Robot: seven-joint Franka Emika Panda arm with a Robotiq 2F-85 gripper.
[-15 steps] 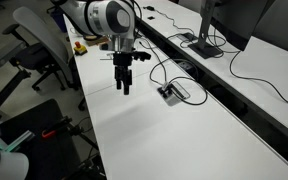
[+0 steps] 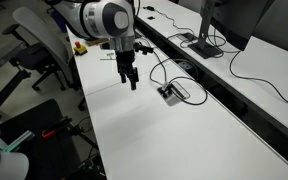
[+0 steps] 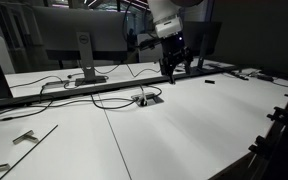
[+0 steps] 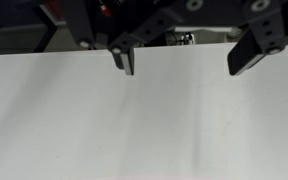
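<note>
My gripper is open in the wrist view, its two dark fingers set wide apart with only bare white table between them. In exterior view 1 the gripper (image 2: pixel 129 77) hangs over the left part of the white table, with clear surface beneath it. From the other side, exterior view 2 has the gripper (image 3: pixel 172 75) pointing downward in front of the monitors. No object touches the fingers in any view.
A small metallic box (image 2: pixel 172 95) with black cables lies right of the gripper. Monitors (image 3: pixel 87 35) stand along the back. Small pieces (image 3: pixel 24 137) and a dark rod (image 3: pixel 29 152) lie at the near left in exterior view 2. The table's middle is bare.
In exterior view 1 my gripper has shifted slightly upward in the picture and a touch to the right. The box and cables have stayed put.
</note>
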